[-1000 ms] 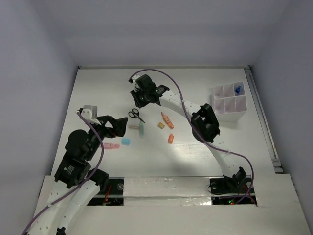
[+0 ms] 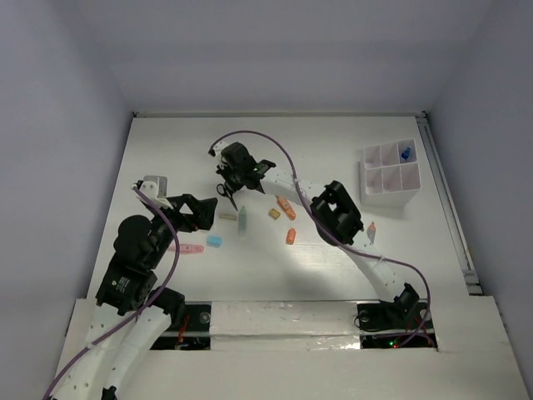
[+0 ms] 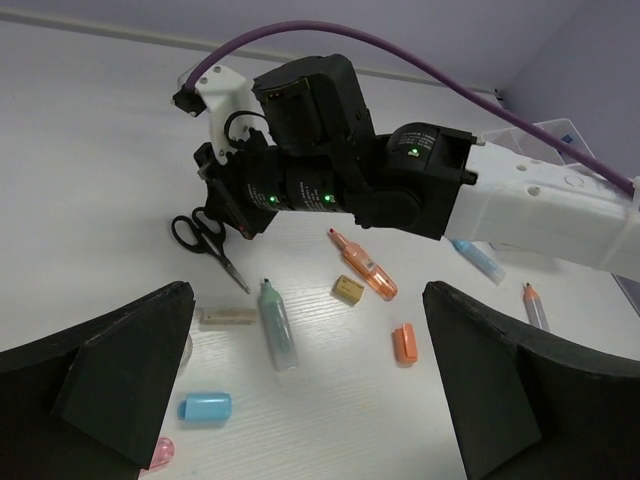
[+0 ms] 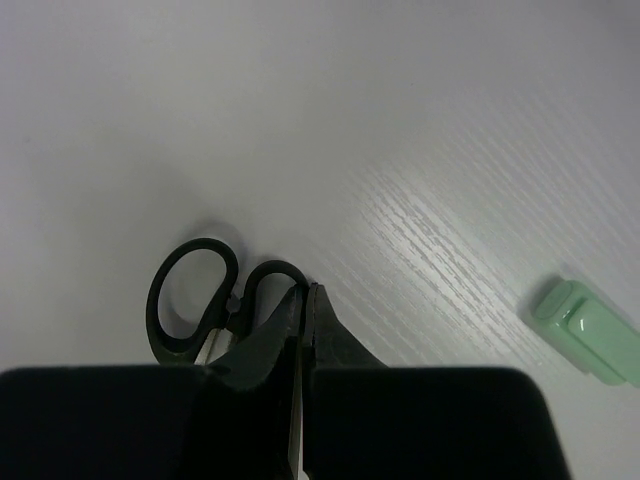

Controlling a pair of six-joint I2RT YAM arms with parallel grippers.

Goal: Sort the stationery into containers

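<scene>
Black-handled scissors (image 3: 211, 240) lie near the back of the table, blades angled toward the front. My right gripper is shut on one of their finger loops; the other loop (image 4: 165, 290) shows just left of it in the right wrist view. My left gripper stands open over the left front, nothing between its wide-apart fingers. A white divided container (image 2: 390, 173) is at the right, with a blue item (image 2: 405, 153) in one compartment. Around the middle lie a green marker (image 3: 278, 325), an orange marker (image 3: 362, 263), and a blue block (image 3: 206, 407).
A tan bar (image 3: 228, 316), a yellowish block (image 3: 348, 290) and a small orange piece (image 3: 405, 344) lie on the table. A pink item (image 2: 190, 248) is near the left arm. Bare table (image 2: 179, 146) stretches across the back left.
My right gripper came down and left to the scissors and its fingers shut on a loop. The scissors have turned slightly, their blades now pointing more toward the front.
</scene>
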